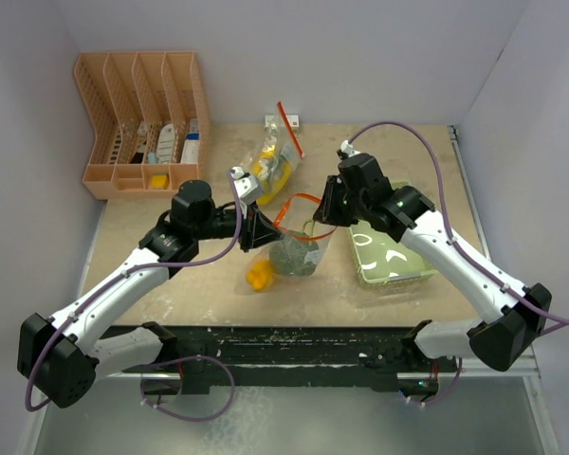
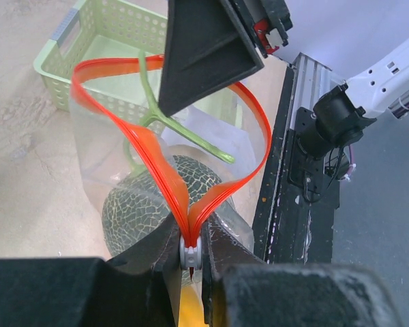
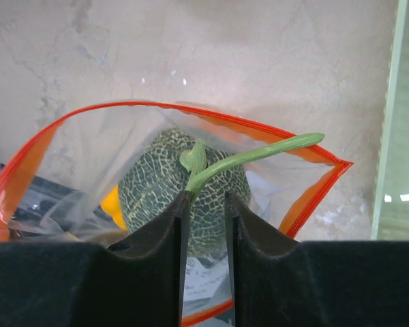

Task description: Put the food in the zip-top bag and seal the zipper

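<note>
In the left wrist view my left gripper is shut on the orange zipper edge of an open clear bag. Inside the bag lies a dark speckled round food with a green stalk rising out of it. My right gripper is over the bag's opening, its fingertips part open beside the stalk. A yellow item lies beside the round food inside the bag.
A green basket stands at the right. Another bag with yellow contents lies at the back. A peach divided holder stands at the back left. The table's front edge is close below the bag.
</note>
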